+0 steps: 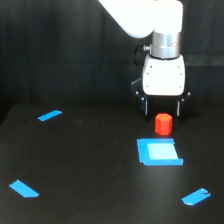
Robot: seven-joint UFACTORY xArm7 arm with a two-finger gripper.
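Observation:
A small red block [163, 125] rests on the dark table at the right. Directly above it hangs the white arm's gripper [163, 107], pointing down. Its two dark fingers are spread wide, one to each side of the block's upper end as seen here, and neither appears to touch it. The fingers are open and hold nothing.
Just in front of the block lies a pale square edged with blue tape [146, 157]. Strips of blue tape mark the table at the back left [50, 115], front left [24, 189] and front right [196, 197]. Between them the table is clear.

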